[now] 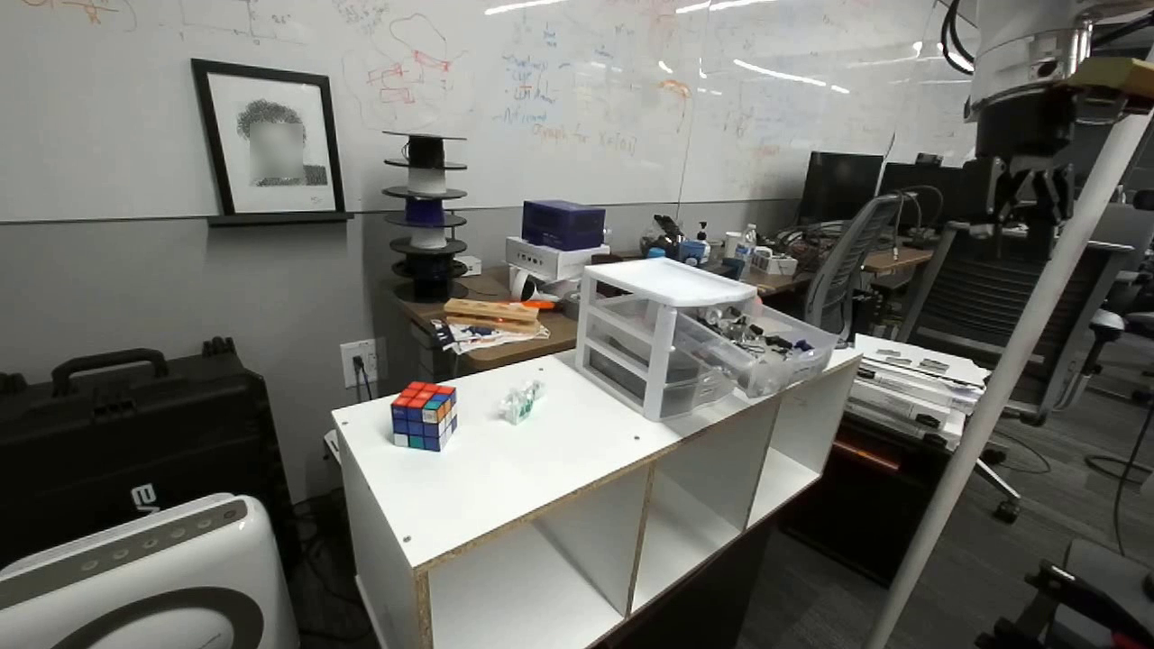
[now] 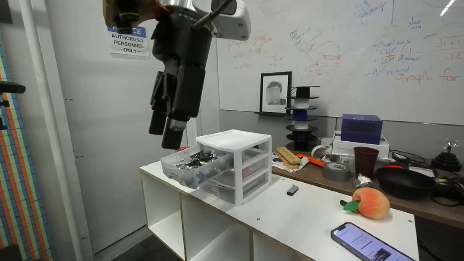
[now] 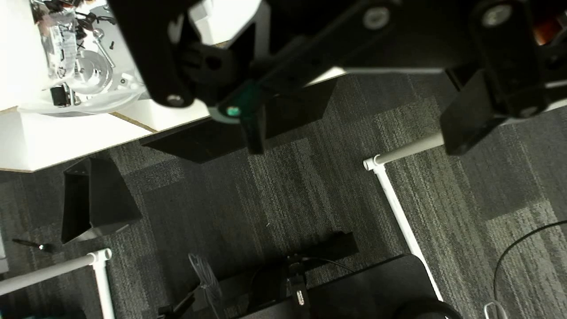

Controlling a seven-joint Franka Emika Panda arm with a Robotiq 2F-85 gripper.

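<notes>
My gripper stands open in the wrist view, its two fingers wide apart with only carpeted floor visible beyond the gap. In exterior view 1 the gripper [image 1: 1033, 205] hangs at the upper right, well clear of the white shelf unit [image 1: 519, 476]. A Rubik's cube [image 1: 424, 415] and a small crumpled clear-and-green item [image 1: 521, 401] lie on the shelf's left half. Exterior view 2 shows different things on the shelf top: a peach [image 2: 371, 203], a phone [image 2: 369, 243] and a small grey block [image 2: 292, 190]. There the gripper [image 2: 165, 130] hangs above and left of the drawer unit [image 2: 235, 141].
The white drawer unit has its top drawer [image 2: 182, 174] pulled out, full of small parts. A slanting white pole [image 1: 1006, 379] passes behind the arm in exterior view 1. Behind the shelf, a brown desk [image 2: 317, 167] holds boxes, tape and a black pan [image 2: 404, 182].
</notes>
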